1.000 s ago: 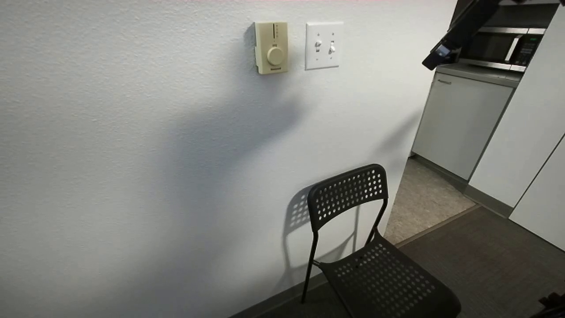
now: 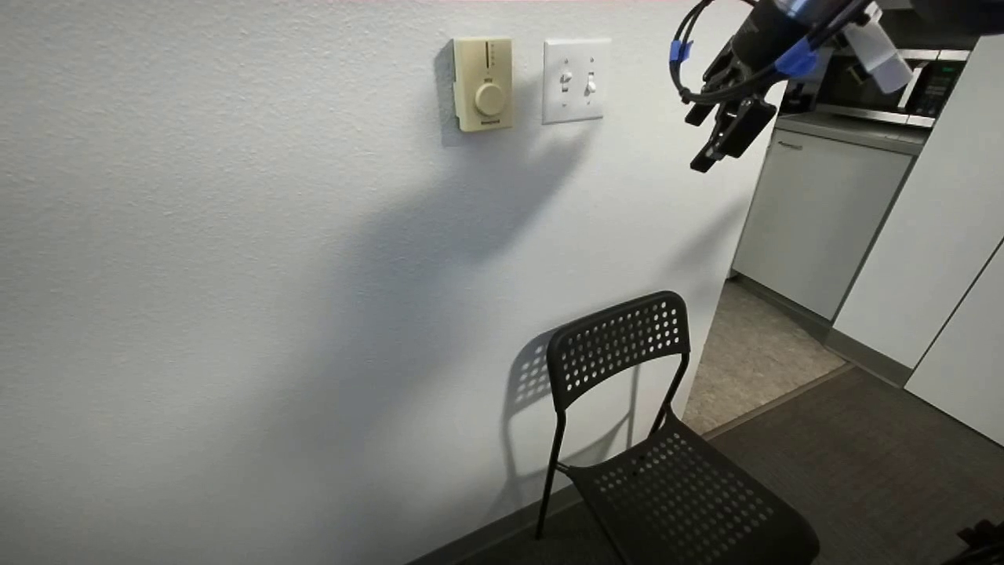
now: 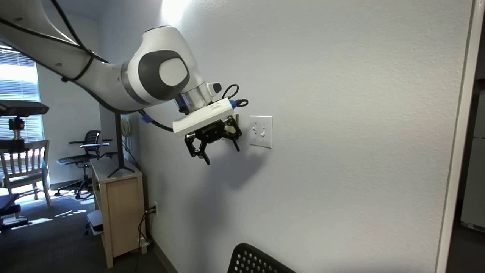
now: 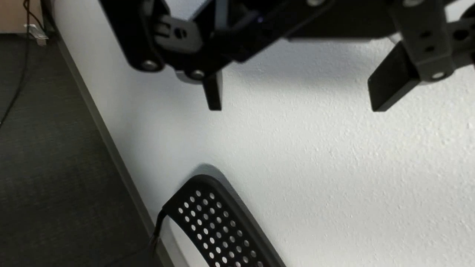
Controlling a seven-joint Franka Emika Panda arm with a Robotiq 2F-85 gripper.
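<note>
My gripper (image 2: 703, 140) hangs in front of the white wall at the upper right of exterior view 1. In the wrist view, the black gripper is open, its fingers wide apart with only wall behind them. A white double switch plate (image 2: 576, 105) is mounted on the wall; its left toggle looks up and its right one down. Beside it is a beige thermostat (image 2: 471, 114) with a round dial. Exterior view 2 has the gripper (image 3: 222, 154) left of the switch plate (image 3: 261, 119) and slightly lower, hiding most of the thermostat.
Against the wall below stands a black perforated chair (image 2: 616, 353), its backrest (image 4: 213, 209) also in the wrist view. A microwave (image 2: 866, 83) and white cabinet (image 2: 814, 207) lie past the wall's end. The wall around the plate is bare.
In exterior view 1 the gripper has come in from the upper right edge, moving left toward the switch plate. Its shadow on the wall has shifted too. Plate, thermostat and chair are unmoved.
</note>
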